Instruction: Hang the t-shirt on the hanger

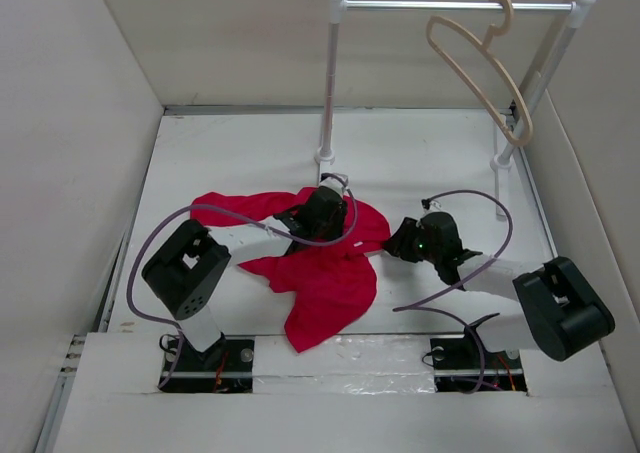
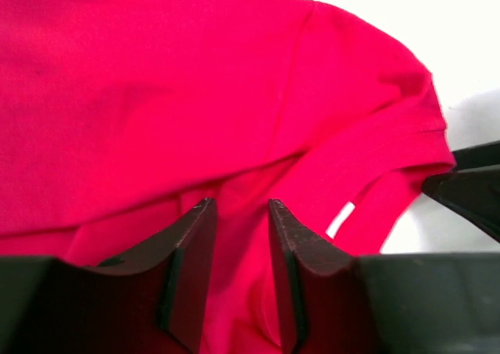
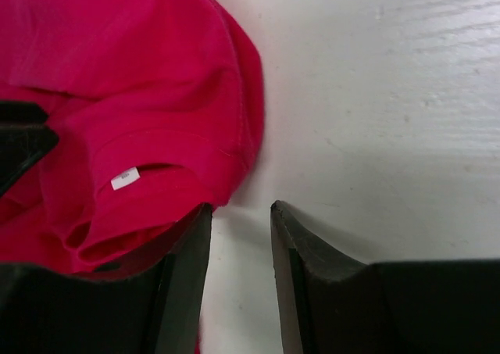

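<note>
The red t-shirt (image 1: pixel 330 298) lies crumpled on the white floor, a small white label showing among its folds. My left gripper is over the shirt's middle, fingertips apart with red fabric beneath. My right gripper is low at the shirt's right corner, its left fingertip at the fabric edge, the other over bare floor; the fingers stand apart. The beige hanger (image 1: pixel 470 73) hangs empty on the rail (image 1: pixel 400 4) at the back right.
The rack's posts (image 1: pixel 330 93) stand behind the shirt and at the far right. Bare floor (image 3: pixel 391 119) lies right of the shirt. Purple cables loop over both arms.
</note>
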